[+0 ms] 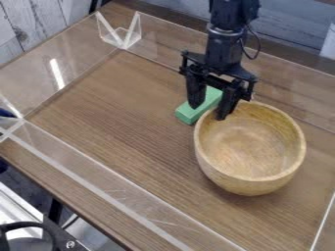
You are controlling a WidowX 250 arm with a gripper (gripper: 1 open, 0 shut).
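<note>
The black gripper (216,93) is lowered at the back-left rim of a large tan bowl, its dark fingers covering part of a green rectangular block just behind the bowl (249,165). Whether the fingers are open or shut on anything cannot be made out.
The bowl takes up the right middle of the wooden table. A clear plastic corner piece stands at the back left. The left and front-left of the table are mostly clear. A dark object lies at the bottom-left edge.
</note>
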